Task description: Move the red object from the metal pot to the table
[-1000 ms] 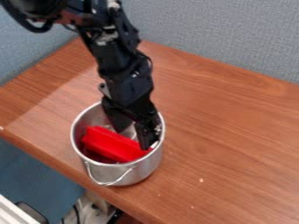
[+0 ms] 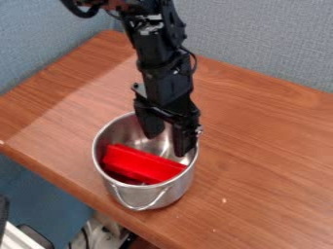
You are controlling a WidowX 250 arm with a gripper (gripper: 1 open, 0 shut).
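Observation:
The red block (image 2: 140, 164) lies inside the metal pot (image 2: 150, 196), below the rim at the side nearer the camera. My black gripper (image 2: 170, 139) points down into the back part of the pot, behind the block. Its two fingers stand apart, one near the pot's middle and one by the right wall. Nothing is held between them. The lower ends of the fingers are partly inside the pot, and the block's underside is hidden.
The pot stands near the left front edge of the wooden table. Bare tabletop stretches to the right and behind. A grey-blue partition (image 2: 260, 39) borders the back. Past the front edge is a white object with cables (image 2: 97, 233).
The pot has shifted slightly right and toward the camera, with the block inside it. My gripper has moved right too, and its arm is more upright. The fingers look wider apart.

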